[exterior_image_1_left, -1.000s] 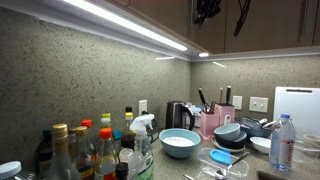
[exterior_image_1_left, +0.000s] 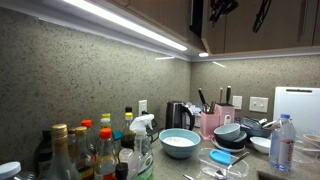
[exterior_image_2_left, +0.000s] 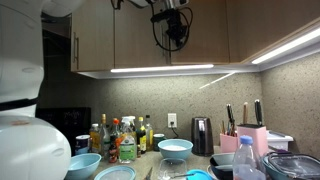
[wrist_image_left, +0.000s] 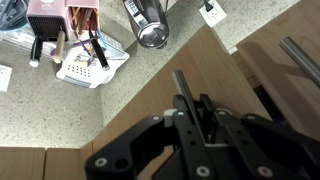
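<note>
My gripper is up against the wooden wall cabinet (wrist_image_left: 140, 110) in the wrist view. Its dark fingers stand close together, and a slim metal handle (wrist_image_left: 181, 84) runs out just beyond their tips. Whether the handle passes between the fingers is hidden. A second metal handle (wrist_image_left: 300, 60) is on the neighbouring door at the right. From the second exterior view, the gripper (exterior_image_2_left: 178, 40) hangs high in front of the upper cabinet doors (exterior_image_2_left: 140, 42), well above the counter. Only dark parts of the arm (exterior_image_1_left: 222, 10) show at the top of the first exterior view.
On the counter far below are a kettle (exterior_image_2_left: 202, 136), a pink knife block (exterior_image_2_left: 251, 138), a light blue bowl (exterior_image_2_left: 175, 150), a water bottle (exterior_image_1_left: 283, 143) and several sauce bottles. Another cabinet handle (exterior_image_2_left: 76, 48) is at the left. Air between counter and cabinets is clear.
In the first exterior view the dark arm parts at the top have shifted to the right and somewhat upward over the last second. Counter items have stayed put.
</note>
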